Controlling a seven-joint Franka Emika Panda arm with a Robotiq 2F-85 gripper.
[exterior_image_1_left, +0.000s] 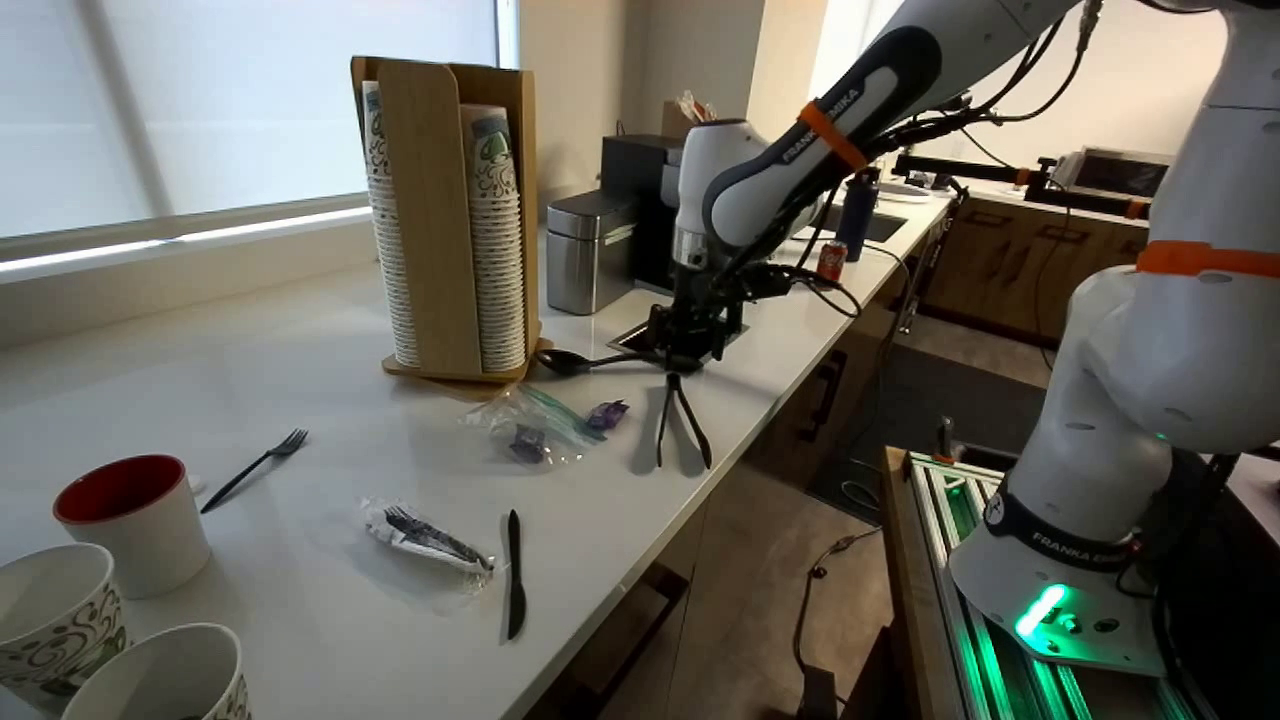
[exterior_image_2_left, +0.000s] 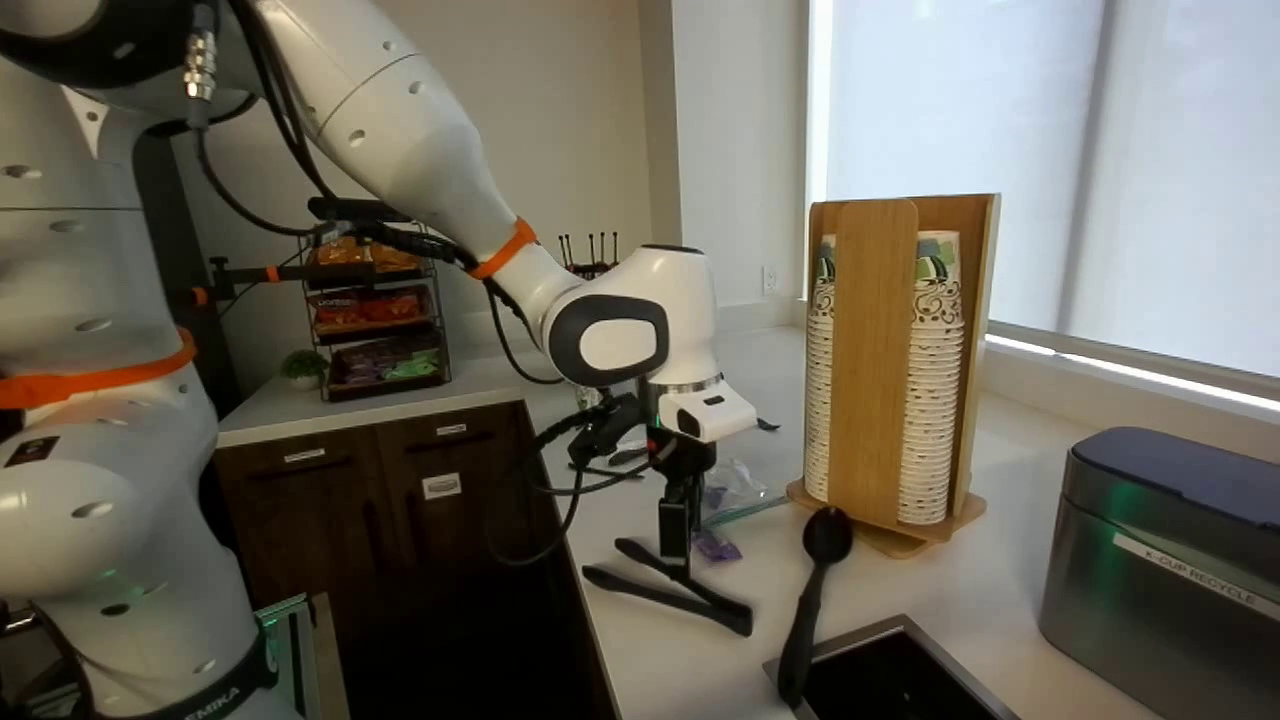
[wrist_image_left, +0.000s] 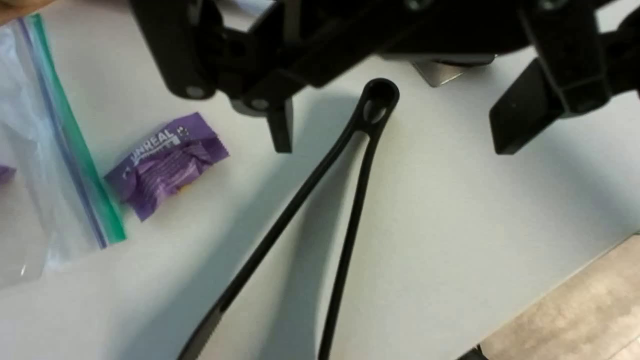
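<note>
A pair of black tongs (wrist_image_left: 351, 237) lies on the white counter, its arms spread in a narrow V. In the wrist view my gripper is open above the tongs' joined end, with its fingertips wide apart on either side and nothing held. Exterior view 1 shows the gripper (exterior_image_1_left: 696, 348) over the far end of the tongs (exterior_image_1_left: 675, 420). From the opposite side, exterior view 2 has the gripper (exterior_image_2_left: 675, 540) above the tongs (exterior_image_2_left: 672, 586), partly covering them.
Left of the tongs are a purple wrapped candy (wrist_image_left: 168, 162) and a zip bag (wrist_image_left: 60, 174). A black ladle (exterior_image_2_left: 816, 588) rests across the rim of a dark counter opening (exterior_image_2_left: 900, 684). The cup holder (exterior_image_1_left: 432, 216) stands behind. The counter's edge is close on the right.
</note>
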